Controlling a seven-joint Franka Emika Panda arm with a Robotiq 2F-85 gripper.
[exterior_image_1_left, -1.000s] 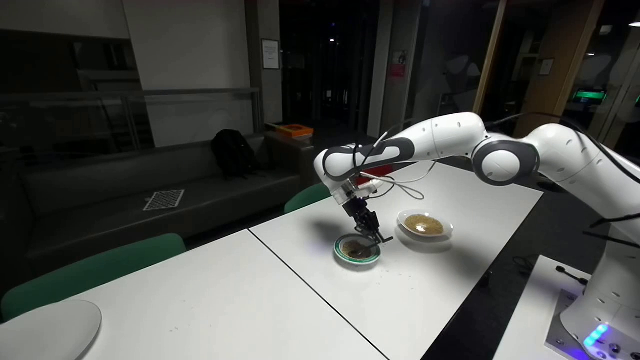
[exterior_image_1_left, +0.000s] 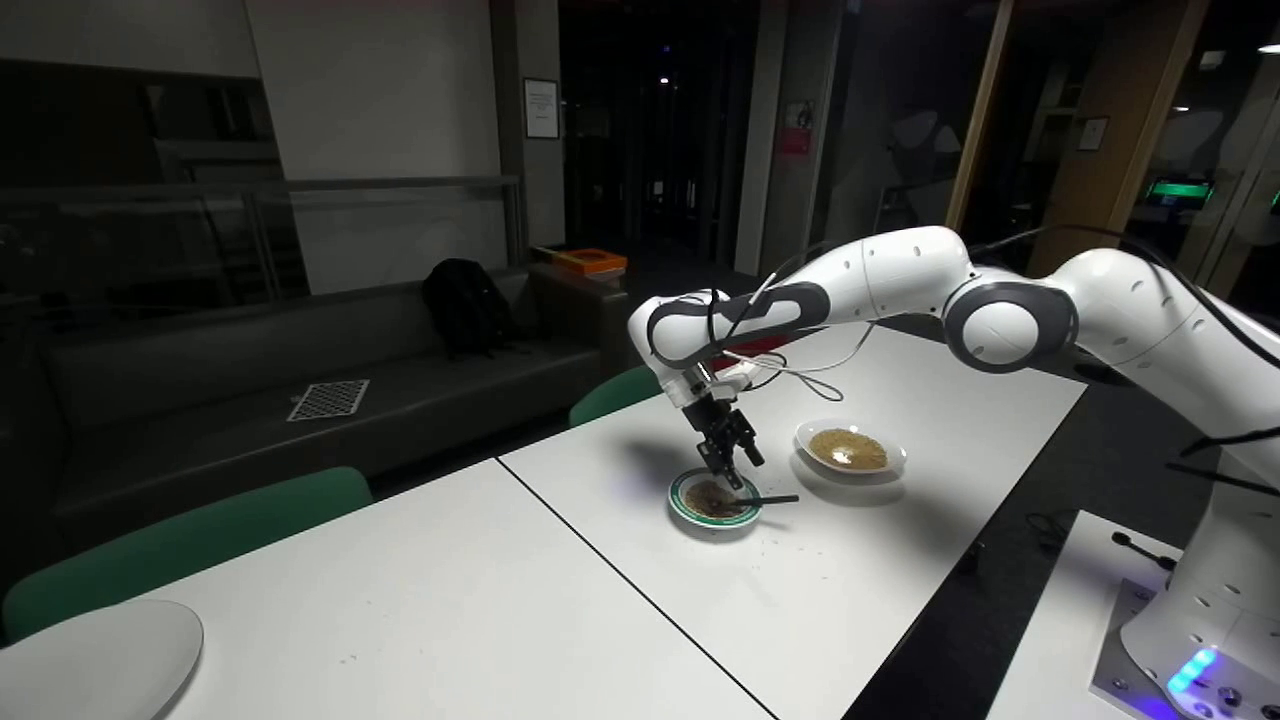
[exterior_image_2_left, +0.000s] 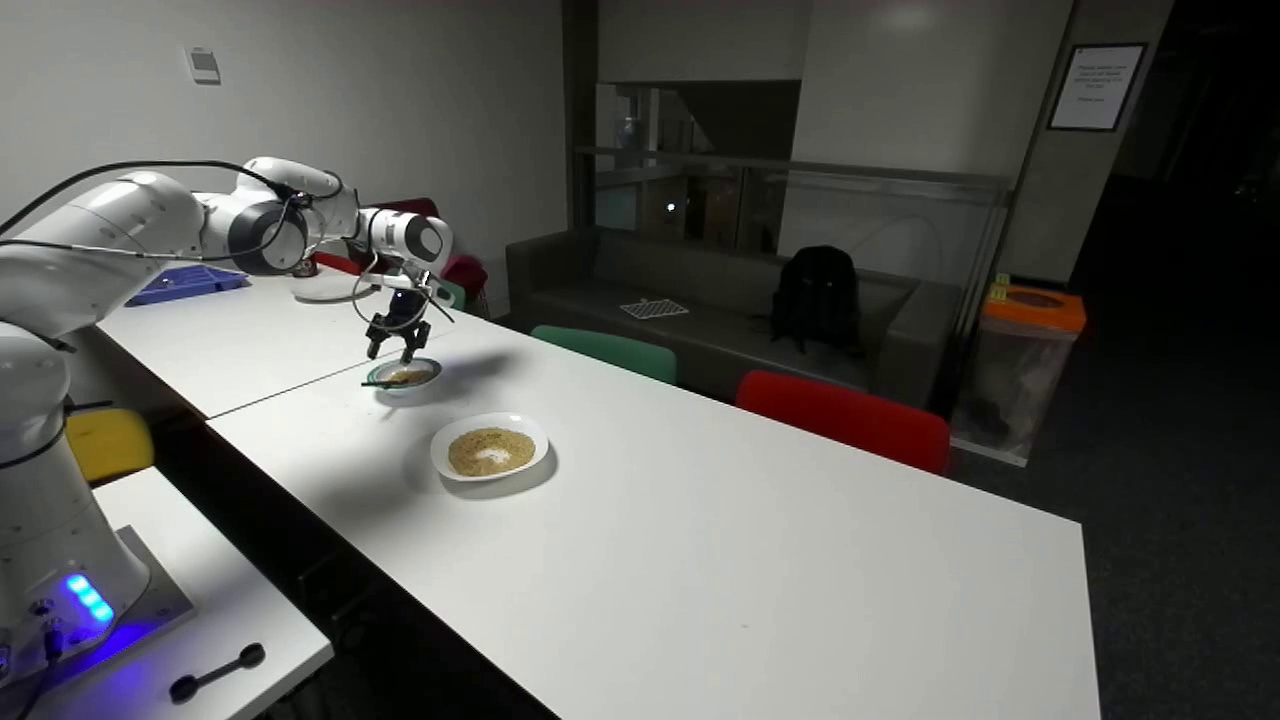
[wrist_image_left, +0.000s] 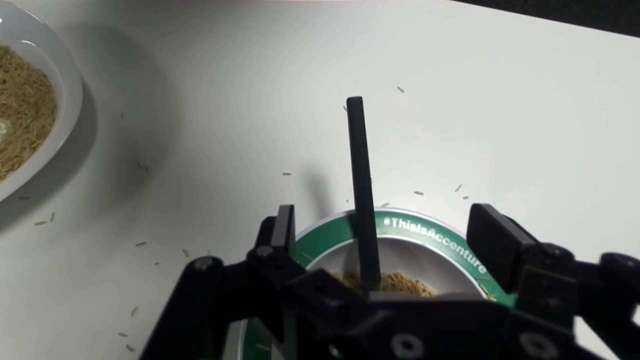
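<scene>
A green-rimmed bowl (exterior_image_1_left: 679, 508) stands on the table with brown grains inside. A dark utensil, seemingly a spoon (wrist_image_left: 360, 162), rests in it, its straight black handle crossing the rim and sticking out over the table. Above the bowl, my gripper is part open, its two dark fingers (wrist_image_left: 490, 237) apart on either side of the handle and touching neither side. The utensil's lower end is hidden behind the gripper in the wrist view. A white oval dish (exterior_image_2_left: 540, 446) of light brown grains, with a pale patch in its middle, stands apart from the bowl.
Loose grains (wrist_image_left: 286, 174) are scattered on the white table around the bowl. A large pale plate (exterior_image_1_left: 102, 666) lies at the near left in exterior view 1. Green and red chairs (exterior_image_2_left: 840, 422) line the far edge; much of the table is bare.
One second ago the gripper was closed around the utensil's handle, which slanted higher. Now the fingers have spread apart, and the handle has come down onto the rim. The arm has barely moved.
</scene>
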